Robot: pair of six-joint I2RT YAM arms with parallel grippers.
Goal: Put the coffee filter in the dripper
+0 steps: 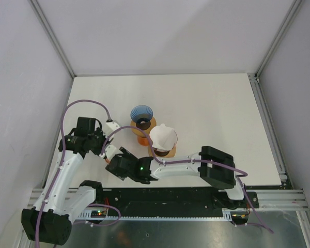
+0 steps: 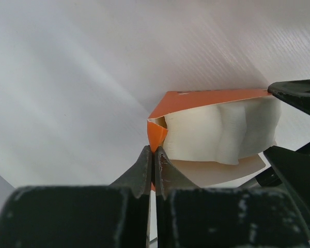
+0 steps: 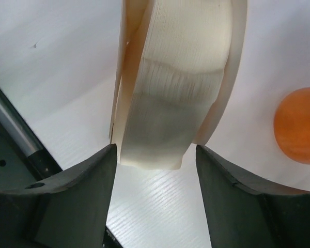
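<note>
In the left wrist view an orange-edged packet of cream paper filters [image 2: 206,134] stands with my left gripper shut on its orange corner. In the right wrist view the filter packet [image 3: 165,113] reaches down between the fingers of my right gripper, which is open around its end. In the top view the dripper, a blue ribbed cone [image 1: 141,111] on a tan holder, stands right of the left arm; the packet is mostly hidden under the arms.
A white cone [image 1: 163,135] sits on another tan holder to the right. An orange round object [image 3: 302,124] lies beside the packet. The back and right of the table are otherwise clear.
</note>
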